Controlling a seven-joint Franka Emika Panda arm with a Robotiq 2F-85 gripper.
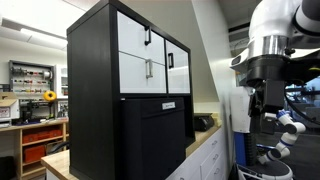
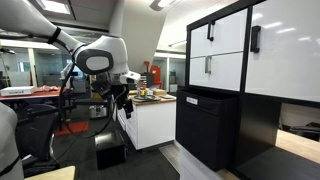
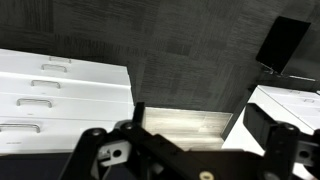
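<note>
In exterior view 1 a black cabinet with white fronts stands left of my gripper. Its white drawer and white door have dark or metal handles and look closed. A black bin-like front fills the opening below. Across open space from the same cabinet, exterior view 2 has my gripper pointing downward. The wrist view shows the gripper open, two dark fingertips wide apart, with floor and a pale surface beyond and nothing held.
White drawer units with bar handles lie below at the left of the wrist view. Dark floor spreads beyond them. A dark box stands on the floor under the arm. A wooden counter runs beside the cabinet.
</note>
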